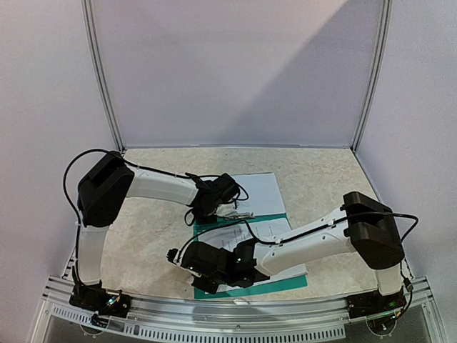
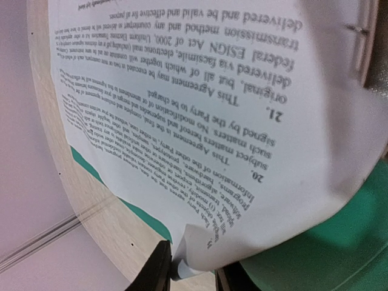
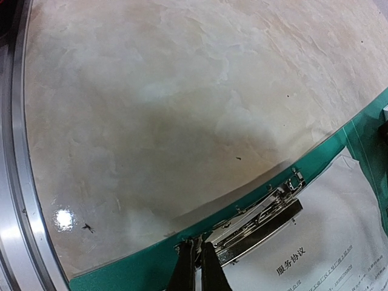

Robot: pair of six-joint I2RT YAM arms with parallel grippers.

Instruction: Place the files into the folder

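Observation:
The green folder point(image 1: 251, 291) lies open on the table with papers in both halves. In the left wrist view a printed sheet point(image 2: 182, 103) covers most of the green folder point(image 2: 327, 254). One curled corner of the sheet lies between the parted fingers of my left gripper, which is part open. A metal clip point(image 3: 257, 233) runs along the folder's edge in the right wrist view. My right gripper is shut at the clip's near end, with nothing clearly showing between its fingertips. Another printed sheet point(image 3: 339, 218) lies under this clip.
A second metal clip point(image 1: 237, 216) sits near the folder's middle. Both arms cover the folder's left part from above. Bare table point(image 1: 328, 186) extends to the right, and a metal rail point(image 1: 228, 307) borders the front.

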